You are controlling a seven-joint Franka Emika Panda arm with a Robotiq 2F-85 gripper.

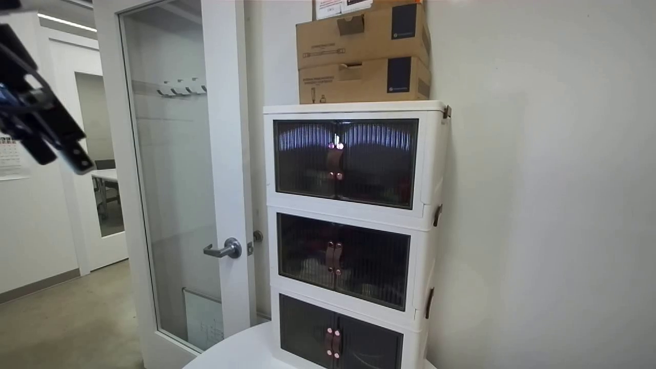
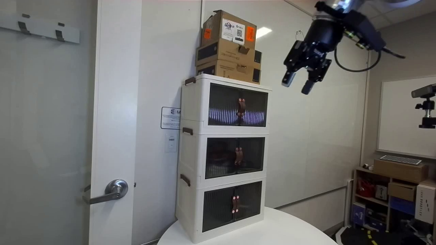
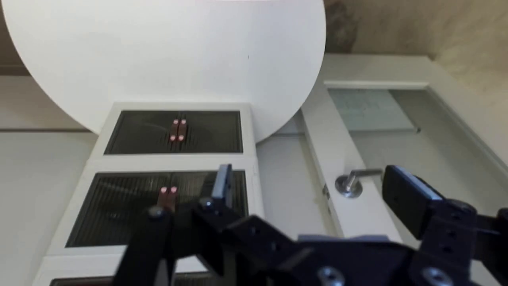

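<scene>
A white three-tier cabinet (image 1: 347,212) stands with its dark ribbed doors shut on every tier. Each pair of doors meets at brown leather handles with copper studs; the middle tier's handles (image 2: 238,156) show clearly in exterior view 2. My gripper (image 2: 297,85) hangs in the air to the right of the cabinet's top there, well apart from it. Its two fingers are spread, with nothing between them. In the wrist view the open gripper spans the foreground, and its body covers part of the cabinet's middle and upper tiers.
Cardboard boxes (image 2: 229,49) are stacked on the cabinet. It rests on a round white table (image 3: 166,52), whose visible top is otherwise clear. A glass-panelled door with a lever handle (image 1: 224,248) stands beside it. A whiteboard-like wall (image 2: 314,122) runs behind.
</scene>
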